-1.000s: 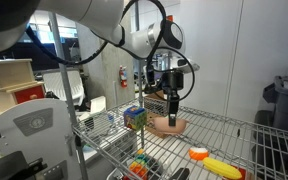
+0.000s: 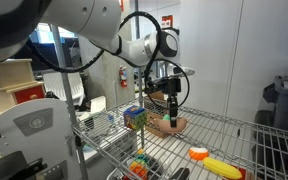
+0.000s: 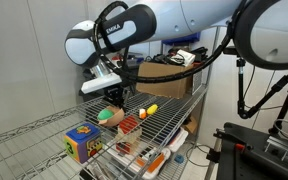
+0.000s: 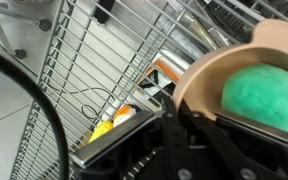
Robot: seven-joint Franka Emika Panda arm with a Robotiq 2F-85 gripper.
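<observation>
A tan bowl (image 4: 206, 78) holds a round green object (image 4: 265, 96), large at the right of the wrist view. My gripper is shut on the bowl's rim, which runs in between its fingers. In exterior view 1 the bowl (image 2: 161, 127) sits low under the gripper (image 2: 172, 112), over the wire rack. Exterior view 2 shows the bowl (image 3: 114, 118) and the green object (image 3: 104, 115) just below the arm. Whether the bowl touches the rack cannot be made out.
On the wire rack (image 2: 212, 137) a blue, colourful box (image 2: 135, 117) stands left of the bowl. Toward the front right lie an orange-and-white item (image 2: 198, 153) and a long yellow object (image 2: 222, 168). Bare rack stretches right of the bowl.
Over the last second the gripper has shifted slightly left and down at the bowl, and some green now shows there. The surrounding items look unmoved.
</observation>
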